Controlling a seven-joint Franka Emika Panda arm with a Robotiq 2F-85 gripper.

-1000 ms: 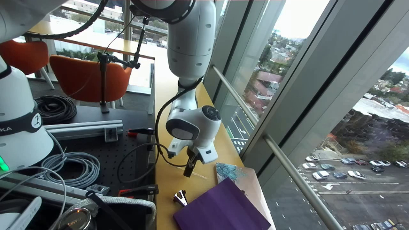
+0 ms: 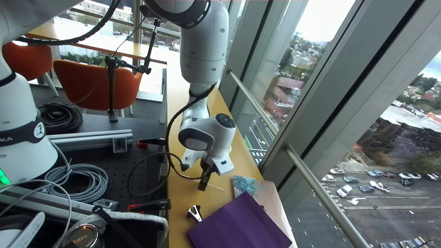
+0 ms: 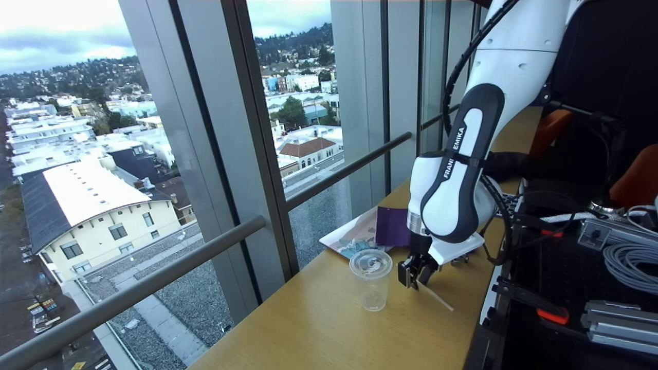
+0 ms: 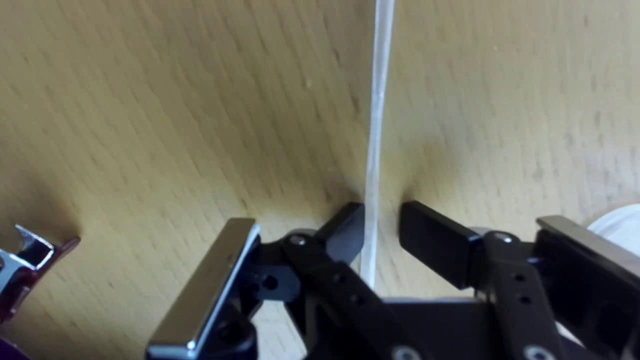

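A thin translucent straw (image 4: 376,114) runs between the two fingers of my gripper in the wrist view. It passes close along the left fingertip (image 4: 354,231), while a gap separates it from the right fingertip (image 4: 423,231). The fingers stand part open, low over the wooden table. Whether the straw touches the left finger is hard to tell. In exterior view 2 the straw (image 3: 439,300) sticks out from under the gripper (image 3: 413,278). A clear plastic cup with a lid (image 3: 372,289) stands upright beside the gripper, apart from it.
A purple folder or sheet (image 2: 239,225) lies partly over a light-coloured board (image 2: 270,194). A staple remover (image 2: 194,213) sits next to it. The window rail (image 3: 185,271) borders the table; its near part (image 3: 327,333) is bare.
My arm has shifted very slightly to the left in exterior view 1. The straw's visible end has moved only a little; the folder and staple remover are unchanged.
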